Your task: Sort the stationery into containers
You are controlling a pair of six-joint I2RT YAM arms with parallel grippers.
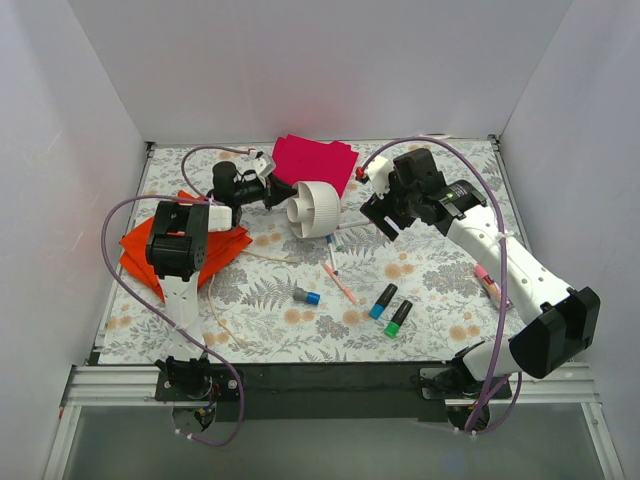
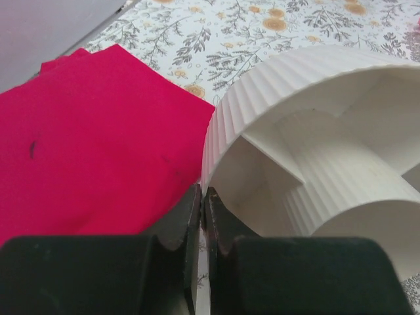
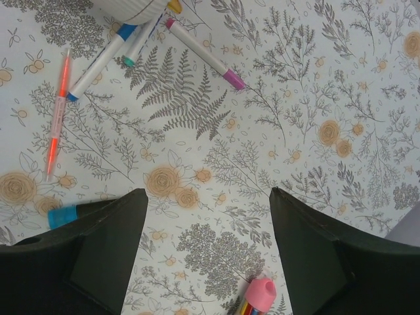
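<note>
A white ribbed holder with inner compartments (image 1: 321, 208) lies on its side at the table's middle. My left gripper is shut on its thin rim, the holder's wall (image 2: 275, 82) rising to the right in the left wrist view. Over the table right of the holder, my right gripper is open and empty. Below it lie an orange pen (image 3: 58, 118), a blue-tipped white marker (image 3: 102, 62), a green-tipped marker (image 3: 140, 47) and a pink marker (image 3: 205, 54). Nearer the front are a blue-capped black marker (image 1: 383, 301) and a green-capped one (image 1: 398, 318).
Red cloth (image 1: 313, 163) lies behind the holder and orange cloth (image 1: 215, 252) under the left arm. A small blue-and-grey item (image 1: 306, 296) rests front-centre. Toward the right edge sits a pink-topped tube (image 1: 490, 284). The front-right floral surface is mostly clear.
</note>
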